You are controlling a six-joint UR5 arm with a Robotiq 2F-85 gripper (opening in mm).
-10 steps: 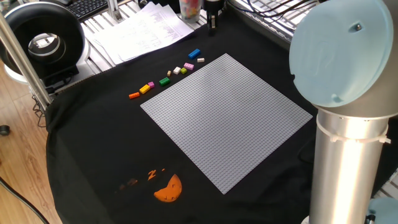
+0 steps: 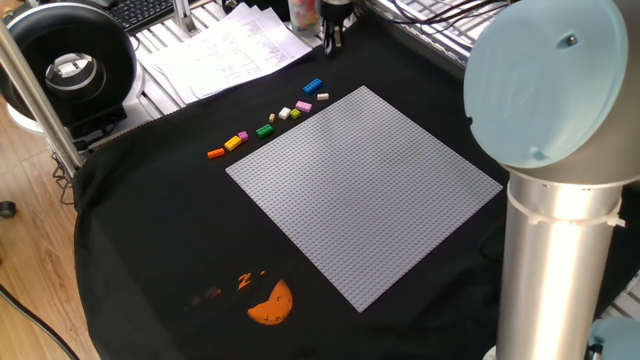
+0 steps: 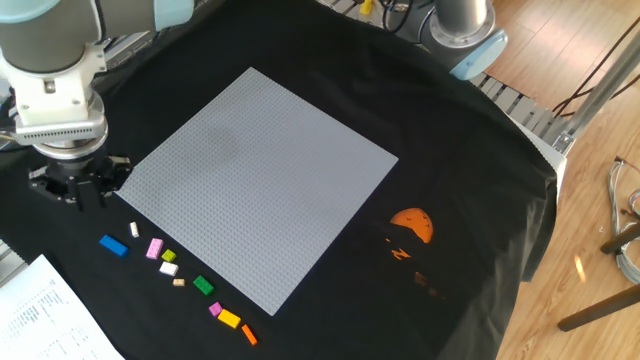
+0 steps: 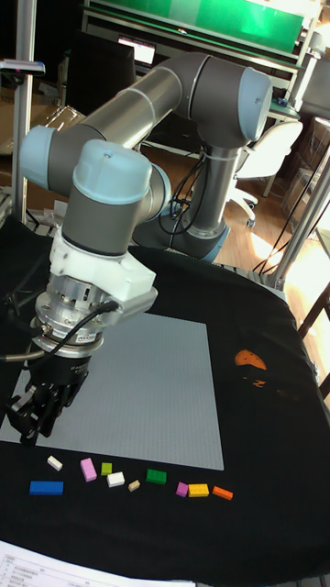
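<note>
A row of small bricks lies on the black cloth along one edge of the bare grey baseplate [image 2: 365, 195]. It includes a blue brick [image 3: 114, 245], a small white brick [image 3: 134, 230], a pink brick [image 3: 154, 248], a lime brick [image 3: 169, 256], another white brick [image 3: 169, 269], a tan brick [image 3: 179, 282], a green brick [image 3: 203, 285], a small magenta brick [image 3: 215, 310], a yellow brick [image 3: 229, 319] and an orange brick [image 3: 249, 334]. My dark gripper [image 3: 82, 188] hangs near the plate's corner, beside the blue end of the row, apart from the bricks. Whether its fingers are parted is unclear.
Paper sheets [image 2: 230, 55] lie past the bricks, with a clear cup [image 2: 303, 15] behind. An orange print [image 2: 270, 303] marks the cloth on the other side. My arm's column [image 2: 560, 270] rises at the right. Open cloth surrounds the plate.
In exterior view 1 my gripper has shifted slightly left, and its fingers show at a different angle. The bricks and baseplate have stayed where they were.
</note>
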